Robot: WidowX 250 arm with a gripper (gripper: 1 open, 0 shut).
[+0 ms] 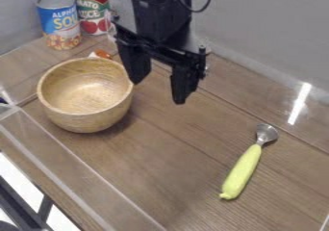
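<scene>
My black gripper [157, 73] hangs open over the middle of the wooden counter, its fingers pointing down beside the right rim of a wooden bowl [80, 105], with nothing seen between them. The bowl sits at the left, empty. At the right lies a spoon-like utensil [241, 169] with a pale yellow handle and a metal head.
Two cans, a soup can [61, 21] and a red tomato can [92, 9], stand at the back left. A small orange-and-white item behind the bowl is partly hidden. The back wall bounds the counter; its centre front is clear.
</scene>
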